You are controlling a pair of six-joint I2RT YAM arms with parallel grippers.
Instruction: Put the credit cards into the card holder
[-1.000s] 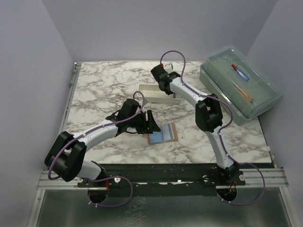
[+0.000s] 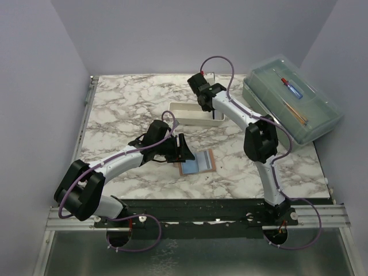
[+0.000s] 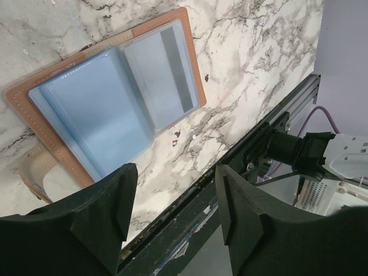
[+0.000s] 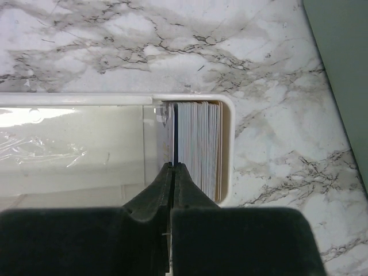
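Note:
A card holder with a brown border and pale blue pockets [image 3: 103, 109] lies open on the table; in the top view its pockets [image 2: 196, 164] are beside my left gripper [image 2: 185, 150]. That left gripper is open, with nothing between its fingers. A row of cards [image 4: 198, 144] stands on edge at the right end of a white box. My right gripper is shut on a dark-edged card [image 4: 176, 129], seen nearly edge-on at the left of the row. The lower part of that card is hidden behind the fingers.
The white box [image 2: 187, 121] is otherwise empty left of a clear divider. A green-grey container [image 2: 316, 133] with a clear lid stands at the back right. Bare marble table surrounds the holder, with the black rail [image 2: 218, 206] along its front edge.
The left arm has not moved.

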